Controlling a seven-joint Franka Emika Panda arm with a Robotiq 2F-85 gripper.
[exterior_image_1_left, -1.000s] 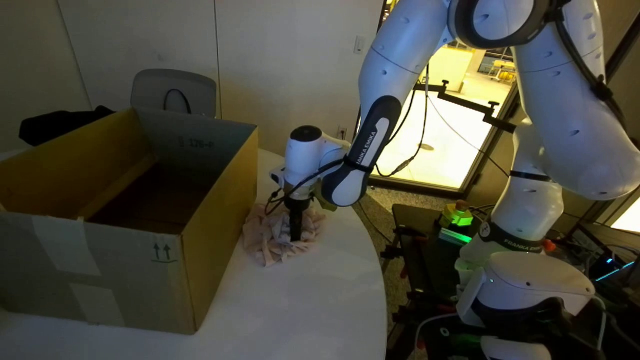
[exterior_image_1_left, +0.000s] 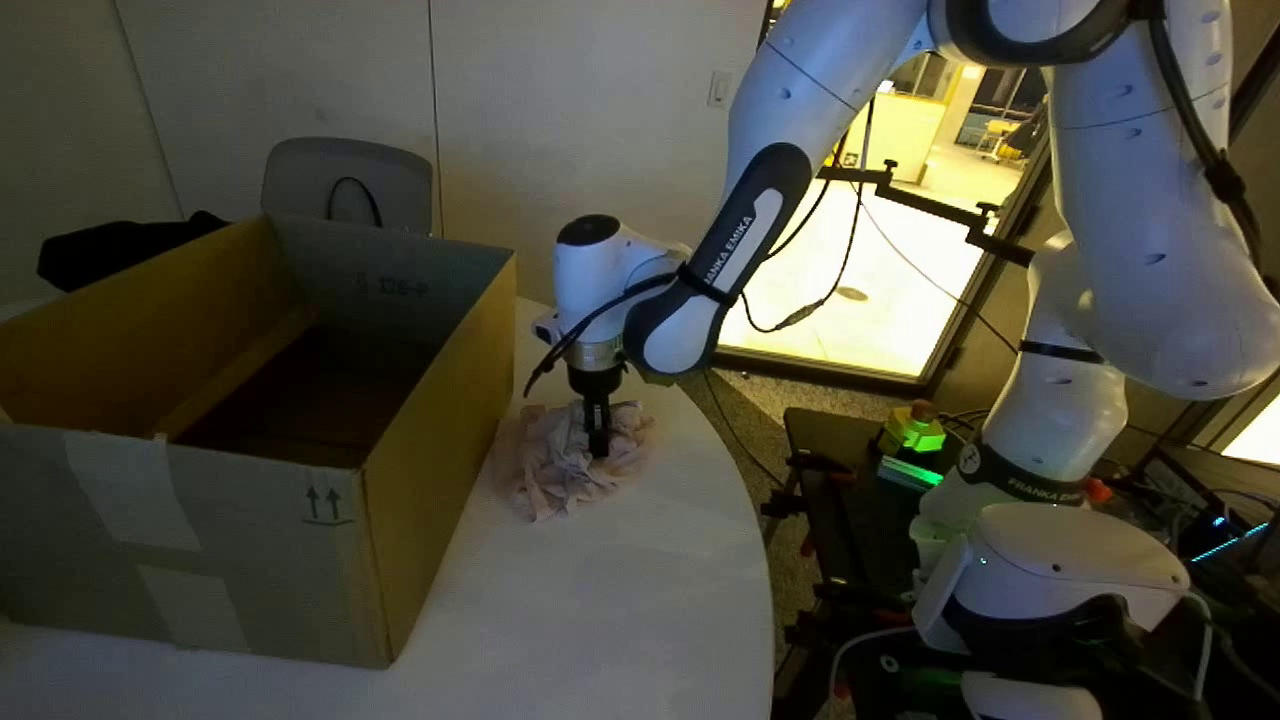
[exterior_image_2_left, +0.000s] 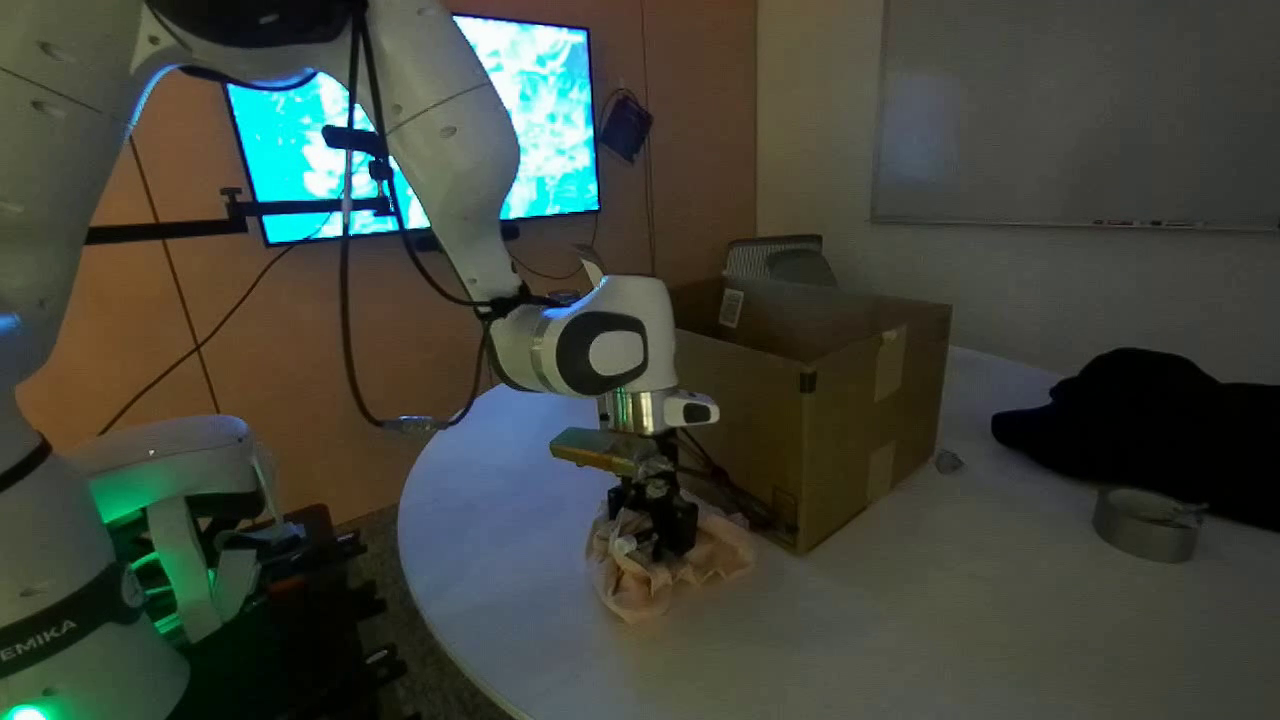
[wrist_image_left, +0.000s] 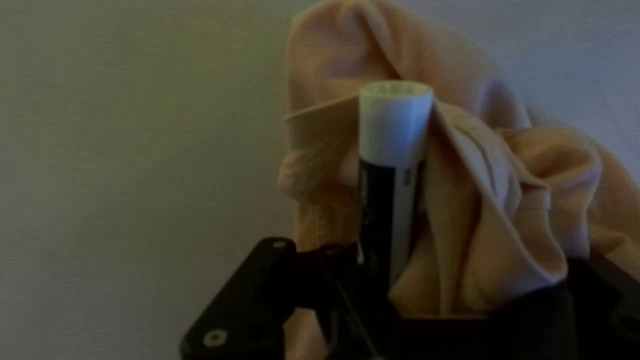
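A crumpled pale pink cloth (exterior_image_1_left: 546, 462) is bunched on the white table, beside the cardboard box. My gripper (exterior_image_1_left: 597, 446) points down into it with its fingers shut, and folds of the cloth (exterior_image_2_left: 648, 588) gather around the fingertips. Seen from the wrist, a marker (wrist_image_left: 393, 135) with a white end and a black label pokes up among the folds of the cloth (wrist_image_left: 480, 198), close by the dark gripper parts. The fingertips are mostly hidden, and whether the marker touches them I cannot tell.
A large open cardboard box (exterior_image_1_left: 438, 480) stands close to the cloth. A roll of tape (exterior_image_2_left: 1148, 524) and a dark garment (exterior_image_2_left: 1140, 420) lie farther along the table (exterior_image_2_left: 912, 612). The table's curved edge is near the arm's base; its front area is clear.
The gripper has risen slightly and shifted toward the far side of the table. The cloth has moved a little the same way, its near edge drawn in.
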